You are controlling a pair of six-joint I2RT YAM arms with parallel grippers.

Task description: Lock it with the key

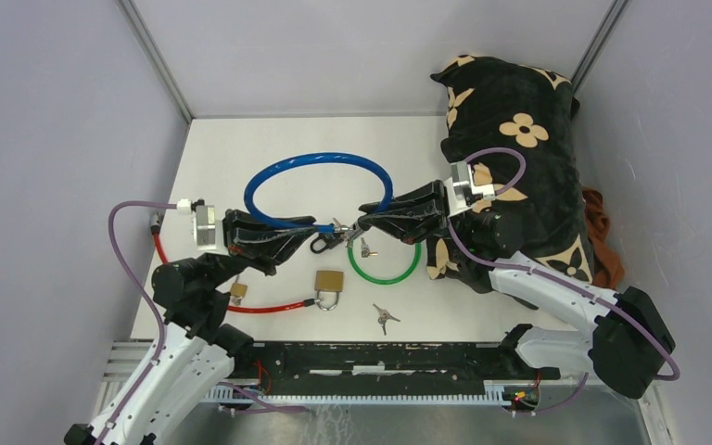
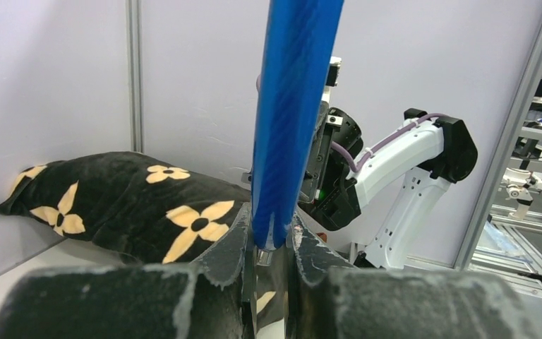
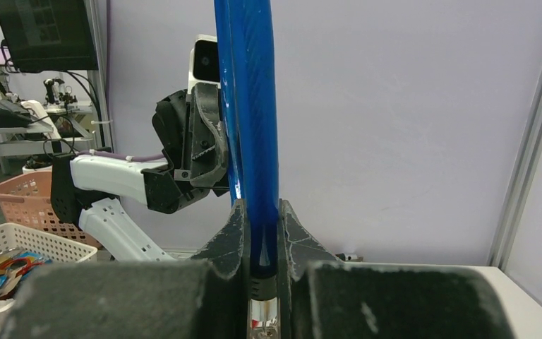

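A blue loop lock (image 1: 318, 158) is raised above the white table, its two ends meeting at a metal fitting (image 1: 347, 232). My left gripper (image 1: 313, 228) is shut on one end of it, just below the blue tube (image 2: 284, 141) in the left wrist view. My right gripper (image 1: 367, 213) is shut on the other end, around the blue tube (image 3: 254, 141) and its dark collar. Whether the ends are joined, and whether a key is in the fitting, I cannot tell.
Below lie a green loop (image 1: 384, 281), keys (image 1: 383, 316), a brass padlock (image 1: 328, 281), a red cable (image 1: 273, 309) and a dark lock (image 1: 329, 239). A black pillow (image 1: 510, 111) fills the right side. The back left of the table is clear.
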